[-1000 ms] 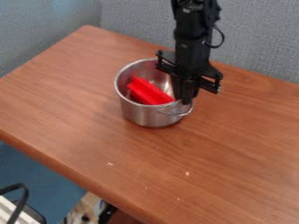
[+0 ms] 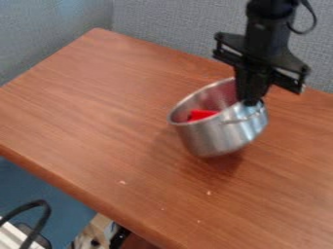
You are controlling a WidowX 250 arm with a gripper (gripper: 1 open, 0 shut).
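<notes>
A steel pot (image 2: 208, 131) is tilted on or just above the wooden table, right of centre. A red object (image 2: 201, 115) shows inside it, mostly hidden by the near wall. My black gripper (image 2: 250, 97) is at the pot's right rim, its fingers down at the rim and partly inside. It looks shut; whether the thin rim is between its fingers is hard to tell.
The wooden table (image 2: 92, 107) is clear on the left and at the front. A grey padded wall (image 2: 169, 29) stands behind it. Cables and pale equipment lie below the table's front left edge.
The gripper has moved right and slightly toward the front. The pot has moved right with it and tipped, so less of the red object shows.
</notes>
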